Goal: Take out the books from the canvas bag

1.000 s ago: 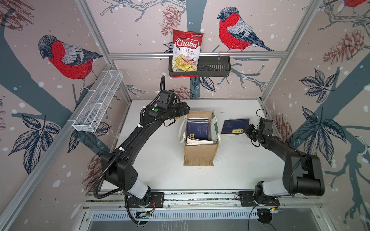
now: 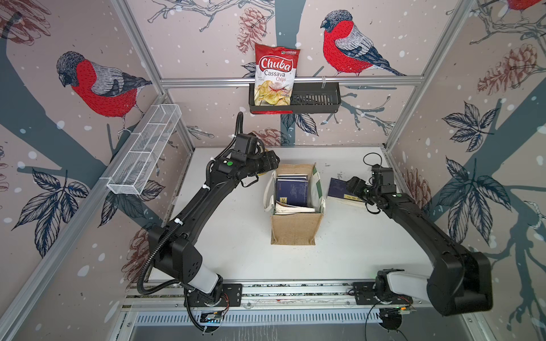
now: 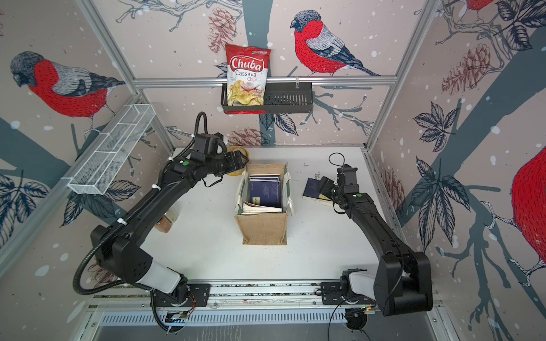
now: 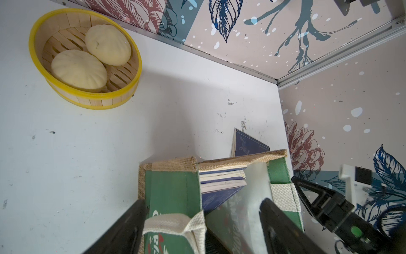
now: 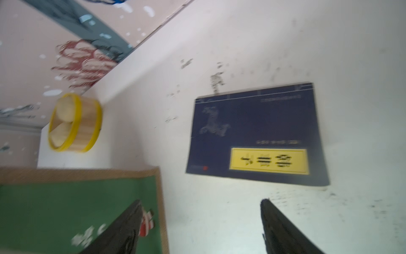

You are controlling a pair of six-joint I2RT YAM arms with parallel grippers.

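Observation:
The tan canvas bag [image 2: 293, 230] stands open in the middle of the table. Inside it, several dark blue books [image 2: 293, 192] and cream-paged ones are packed upright. Another dark blue book with a yellow label [image 5: 253, 131] lies flat on the table to the bag's right. Over that book's right part, in the top left view, is my right gripper [image 2: 353, 186]; its fingers [image 5: 126, 224] are spread with nothing between them. Beyond the bag's far left corner hangs my left gripper [image 2: 275, 161], fingers [image 4: 126, 224] apart and empty, with the bag's opening below in its wrist view.
A yellow-rimmed steamer [image 4: 86, 59] with two buns stands behind and left of the bag. A chips packet [image 2: 275, 76] sits in a dark wall rack [image 2: 318, 101]. A white wire basket [image 2: 145, 147] hangs on the left wall. The front table is clear.
My right gripper has moved left, over the book lying on the table. That book has turned, its right end swinging toward the front. The left arm and the bag look the same.

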